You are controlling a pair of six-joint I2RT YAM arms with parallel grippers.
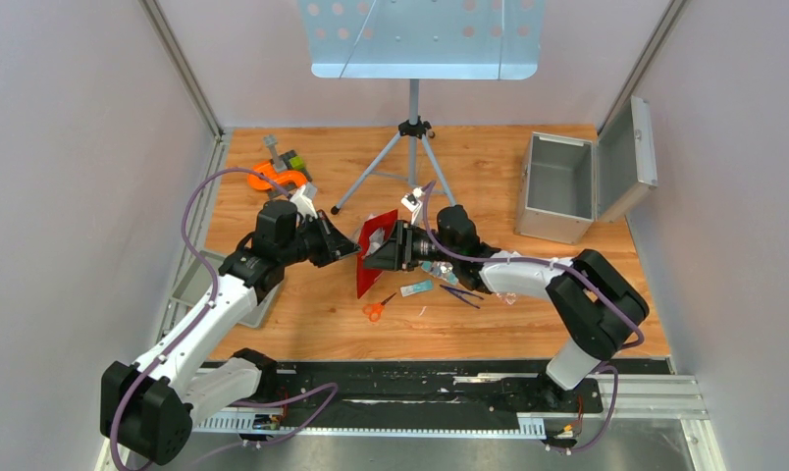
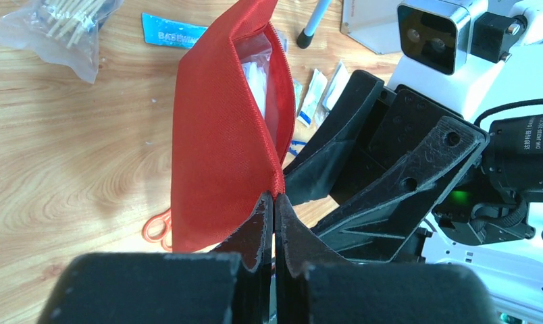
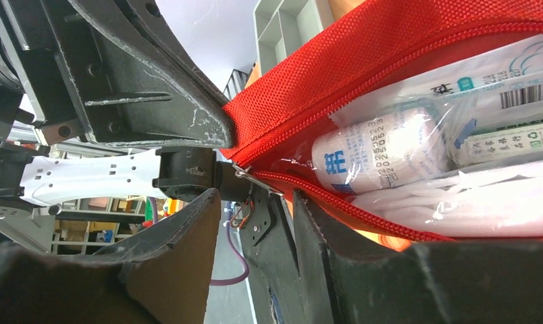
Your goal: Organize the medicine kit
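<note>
A red zippered pouch (image 2: 218, 148) is held up off the table, its mouth gaping. My left gripper is shut on one corner of it, by the end of the zipper. Inside, the right wrist view shows a wrapped white roll (image 3: 383, 150) and other clear-packed supplies. A metal zipper pull (image 3: 259, 181) hangs from that same corner. My right gripper is open, with the pull at the gap between its fingertips; contact cannot be told. From above, both grippers nearly meet at the pouch.
Orange scissors (image 1: 374, 311), a small teal packet (image 1: 416, 287) and blue tweezers (image 1: 461, 294) lie in front of the pouch. An open grey box (image 1: 555, 224) stands right, a grey tray (image 1: 263, 309) left under my arm. Behind is a tripod stand (image 1: 413, 152).
</note>
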